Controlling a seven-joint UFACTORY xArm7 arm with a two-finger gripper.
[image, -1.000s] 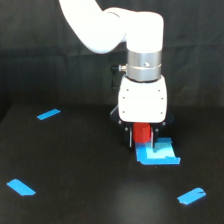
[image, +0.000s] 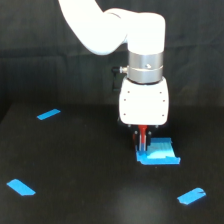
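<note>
A white arm comes down from the top, and its gripper (image: 143, 148) points down over the left part of a light-blue square (image: 162, 156) on the dark table. Some red, part of a small red object (image: 143, 130), shows in a narrow patch beneath the white gripper body, among the fingers. The fingers hide much of it. Whether they press on the red object, and whether it touches the blue square, is too small to make out.
Blue tape strips lie at the back left (image: 49, 114), front left (image: 21, 187) and front right (image: 191, 196). Most of the black table is bare, with a dark curtain behind it.
The gripper has shifted a little to the right and its fingers have moved closer together. Less of the red object is visible now, and more of the blue square's upper part shows.
</note>
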